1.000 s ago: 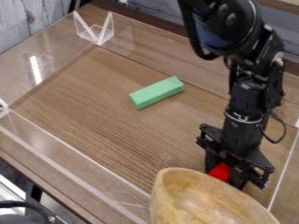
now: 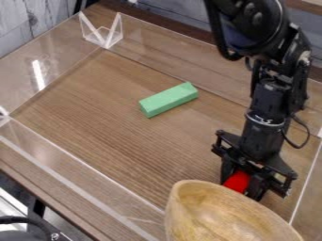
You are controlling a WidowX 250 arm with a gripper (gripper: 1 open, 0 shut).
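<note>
My black gripper (image 2: 253,172) reaches down at the right of the camera view, shut on a red object (image 2: 238,182) that is mostly hidden by the fingers. Just below and in front of it is a large pale yellow bowl (image 2: 223,215) at the bottom edge. The red object is at the bowl's back rim; whether it touches the bowl is hard to tell.
A green block (image 2: 169,99) lies on the wooden table (image 2: 88,113), left of the arm. A clear plastic container (image 2: 104,30) stands at the back left. The table's middle and left are clear except for the green block and the plastic container.
My gripper and the red object have shifted very slightly; the bowl and green block look about the same.
</note>
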